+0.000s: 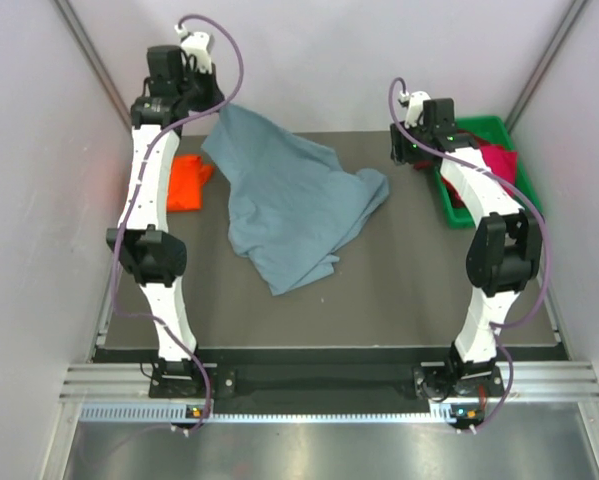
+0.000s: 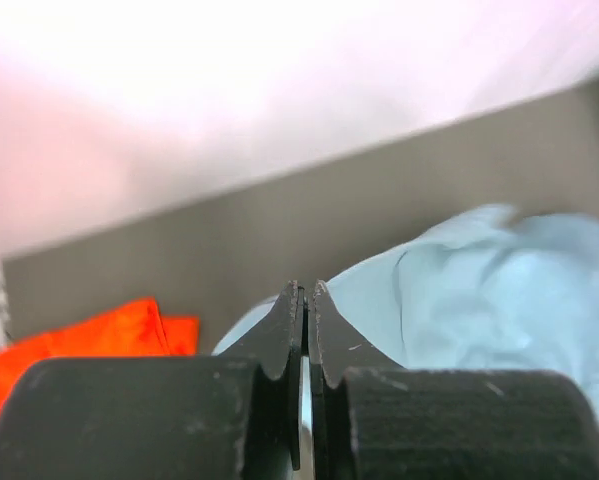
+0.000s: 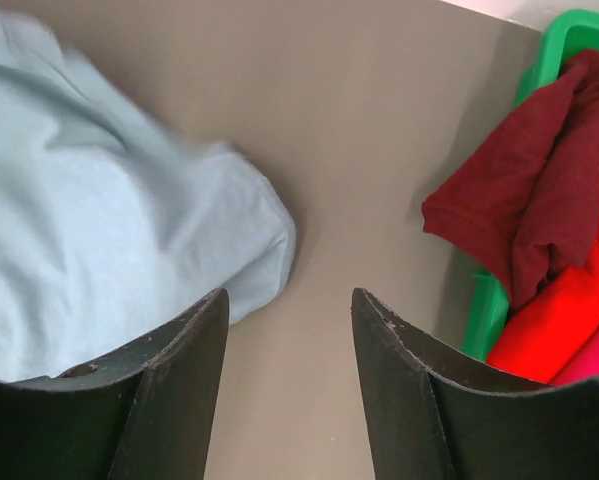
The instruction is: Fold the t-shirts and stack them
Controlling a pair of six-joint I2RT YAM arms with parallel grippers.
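Note:
A blue-grey t-shirt (image 1: 289, 200) lies rumpled across the middle of the table, its upper left part drawn up off the surface. That raised end runs to my left gripper (image 1: 219, 100), which is shut on the cloth; in the left wrist view the light blue fabric (image 2: 379, 290) passes under the closed fingers (image 2: 334, 330). My right gripper is open and empty, to the right of the shirt's right end (image 3: 244, 225), with bare table between its fingers. An orange folded shirt (image 1: 184, 183) rests at the table's left side, partly behind the left arm.
At the back right stands a green bin (image 1: 529, 185) holding red and dark red cloths (image 1: 499, 160), partly behind the right arm. White walls close off the back and sides. The front part of the table (image 1: 399, 300) is clear.

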